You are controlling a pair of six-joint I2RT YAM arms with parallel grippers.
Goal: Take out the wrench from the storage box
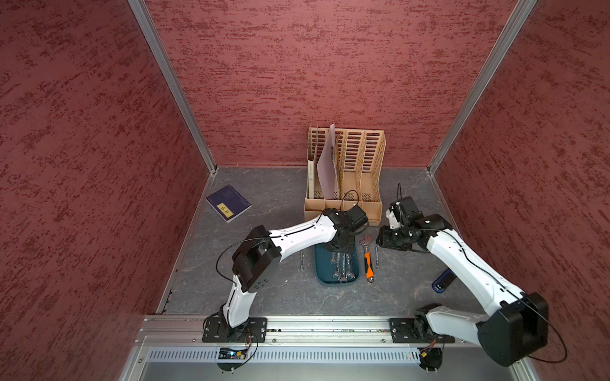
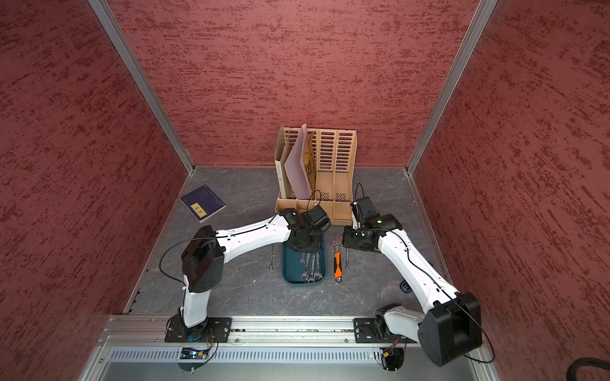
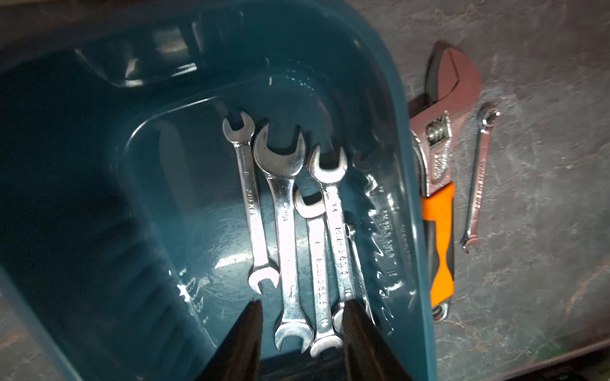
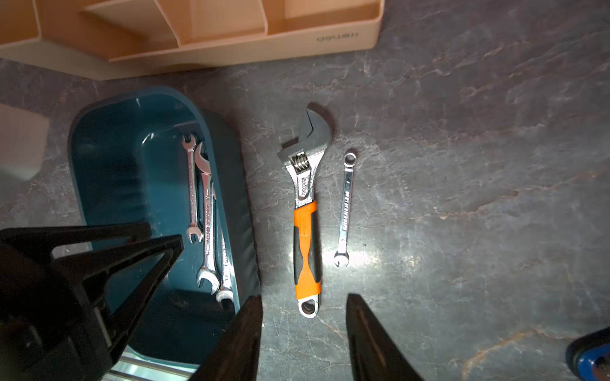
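The storage box is a dark teal open tray [image 3: 406, 190] holding several silver wrenches, among them a small one [image 3: 252, 209] at the left and a larger one [image 3: 286, 235] beside it. Over the tray hangs my left gripper, open, its fingertips above the lower ends of the wrenches and nothing between them. On the table right of the tray lie an orange-handled adjustable wrench [image 4: 305, 235] and a small combination wrench [image 4: 345, 209]. My right gripper stands open and empty above that side. A further thin wrench [image 2: 272, 257] lies left of the tray.
Behind the tray stands a beige file rack [image 1: 343, 209] with folders in it. A dark blue notebook [image 1: 228, 203] lies at the back left, and a blue device [image 1: 444, 280] at the right. The right wrist view shows the left arm close by, over the tray.
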